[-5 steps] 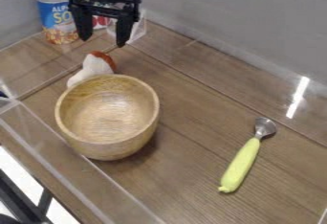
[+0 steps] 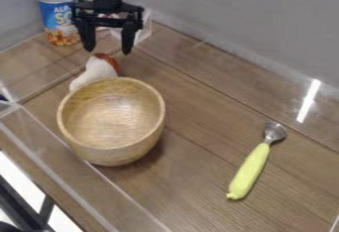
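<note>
My black gripper [image 2: 107,40] is at the upper left, open, its two fingers hanging above a small white object with a reddish-brown top [image 2: 93,72], which lies on the wooden counter. Just in front of that object stands a wooden bowl [image 2: 111,142], empty. To the right lies a utensil with a pale yellow-green handle [image 2: 249,170] and a metal head.
Cans stand at the back left, among them a blue one [image 2: 56,9], with a clear item partly hidden behind the gripper. The wooden counter [image 2: 219,97] is clear in the middle, walls behind it. A clear edge borders the left front.
My gripper has moved down a little. The objects on the counter have not moved.
</note>
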